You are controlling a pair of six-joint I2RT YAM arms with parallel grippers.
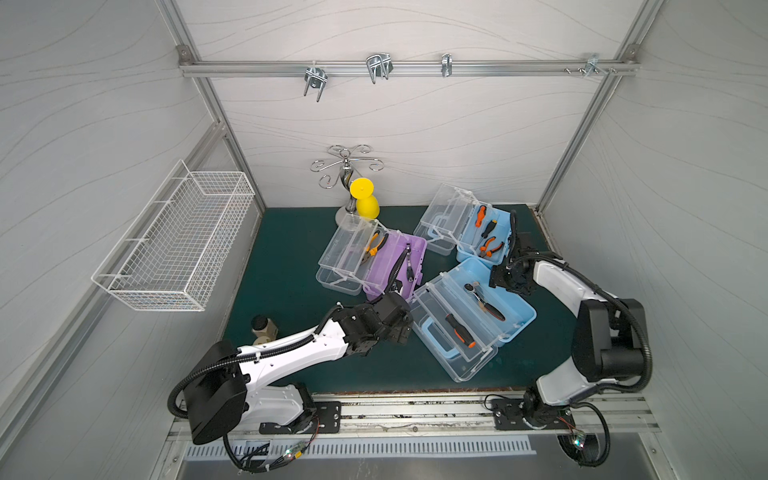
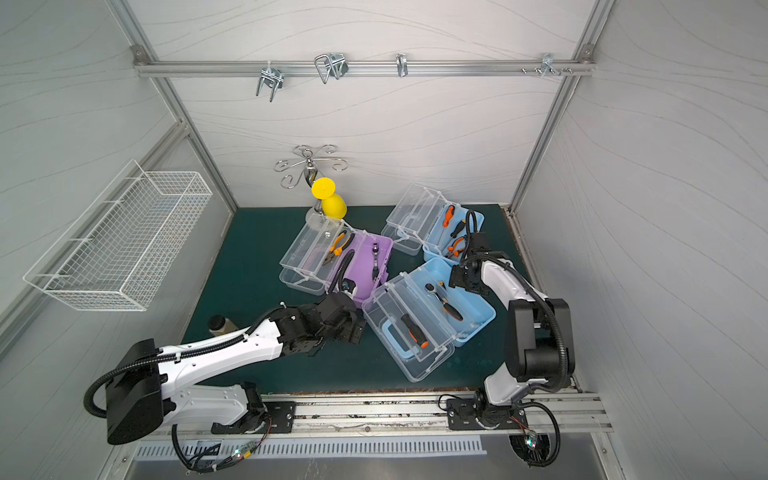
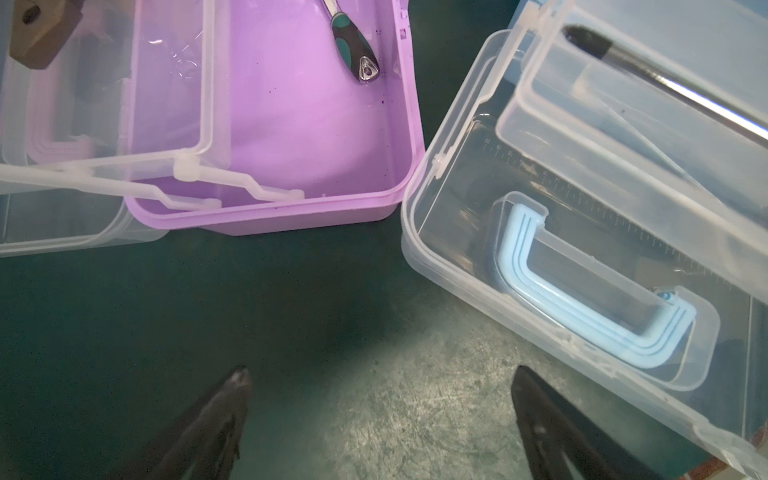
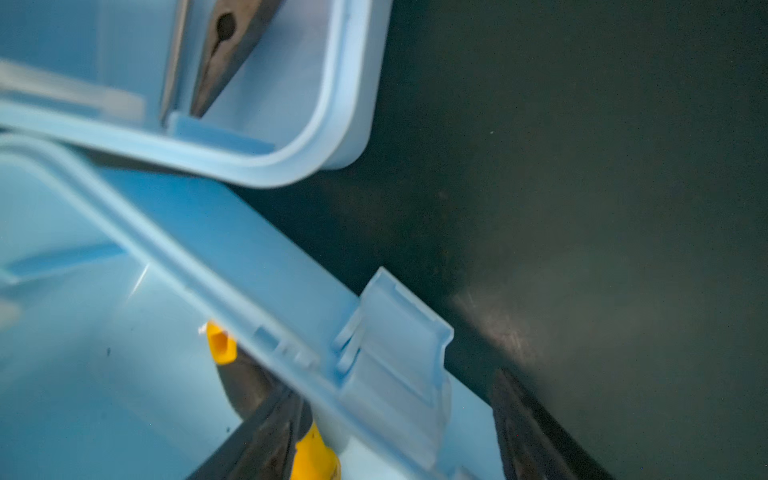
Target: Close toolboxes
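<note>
Three toolboxes lie with lids folded open: purple (image 1: 391,264) with pliers and a ratchet, rear blue (image 1: 497,237) with several tools, and front blue (image 1: 516,320) with a screwdriver (image 1: 460,328) and dark-handled tools. My left gripper is open over bare table, below the purple box and the front box's clear lid (image 3: 448,272), nothing between its fingers. My right gripper hangs over the front blue box's wall and latch (image 4: 400,344), fingers apart on either side; contact is unclear.
A white wire basket (image 1: 172,256) hangs on the left wall. A metal stand with yellow objects (image 1: 367,206) stands at the back; a small bottle (image 1: 262,324) is front left. Bare table shows at left and far right.
</note>
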